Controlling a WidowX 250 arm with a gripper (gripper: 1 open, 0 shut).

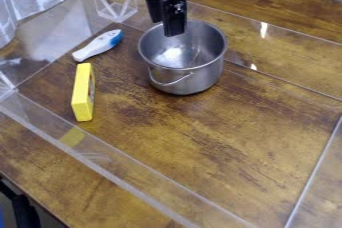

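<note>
My black gripper [166,20] hangs at the top centre, open, just above the back left rim of a steel pot [183,72] with a wire handle on its front. I see nothing held between its fingers. A white and blue brush-like object [96,45] lies left of the pot. A yellow block [83,92] lies further forward on the left.
The wooden table [221,162] is clear in front and to the right. Clear plastic walls or panels run along the left side and at the right edge.
</note>
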